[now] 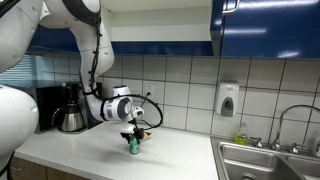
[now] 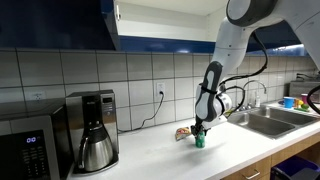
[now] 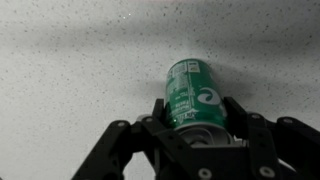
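A green can [image 1: 134,147] stands upright on the white counter in exterior view 1. My gripper [image 1: 133,133] reaches down over its top and is shut on it. In exterior view 2 the can [image 2: 200,140] shows below the gripper [image 2: 199,128]. Seen from the wrist, the green side of the can [image 3: 192,92] runs up from between the dark fingers, with its silver top [image 3: 202,137] close to me. The fingers lie on either side of the can's upper end.
The counter [image 1: 180,160] is clear to the right of the can, up to the sink [image 1: 260,163]. A small packet-like item [image 2: 182,132] lies near the wall behind the can. A coffee maker [image 2: 92,130] and a microwave [image 2: 27,147] stand farther along the counter.
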